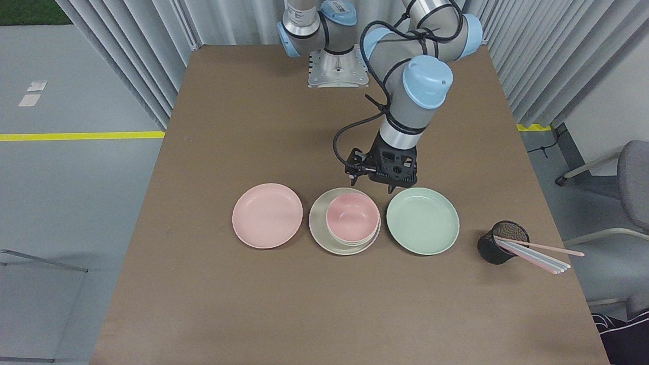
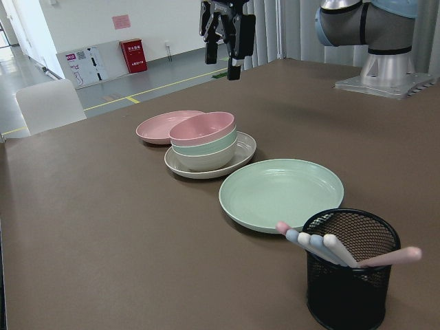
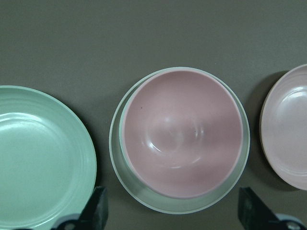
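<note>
My gripper (image 1: 371, 184) hangs above and behind the middle stack, its fingers apart with nothing between them; in the wrist view they show at the bottom edge. Below it a pink bowl (image 1: 353, 214) rests nested in pale bowls on a cream plate (image 1: 319, 225). In the wrist view the pink bowl (image 3: 182, 134) is centred. A pink plate (image 1: 267, 216) lies left of the stack in the front view, a mint plate (image 1: 423, 221) right of it.
A black mesh cup (image 1: 494, 248) holding chopsticks or utensil handles stands right of the mint plate. My own arm (image 1: 337, 76) is at the back. The table's (image 1: 340, 304) front area is clear.
</note>
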